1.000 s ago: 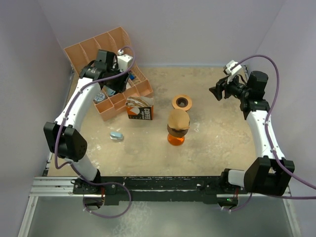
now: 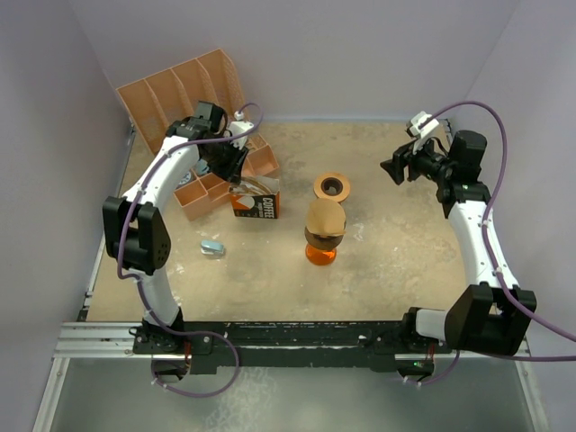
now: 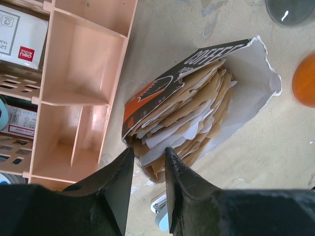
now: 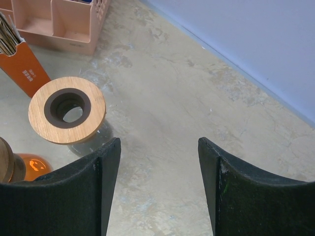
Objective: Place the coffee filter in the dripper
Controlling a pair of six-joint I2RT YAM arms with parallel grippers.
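Tan and white paper filters (image 3: 197, 105) stand packed in an open black-and-orange coffee filter box (image 2: 256, 205). My left gripper is over the near end of the box, partly open, its fingertips in line with the filter edges; whether they touch the paper I cannot tell. Right of the box is a wooden ring with a dark central hole (image 4: 37, 110) on a clear glass body. In front of it stands a tan-topped brown piece (image 2: 325, 219) over an orange base (image 2: 320, 256). Which of these is the dripper is unclear. My right gripper hangs open and empty above bare table.
A pink compartment organizer (image 2: 205, 193) stands close behind and left of the box. A small light-blue item (image 2: 212, 247) lies on the table in front. Table space at the right and in the front is otherwise clear.
My left arm has moved right and toward the front, bringing its gripper from above the organizer to the filter box. The right arm and the objects have stayed put.
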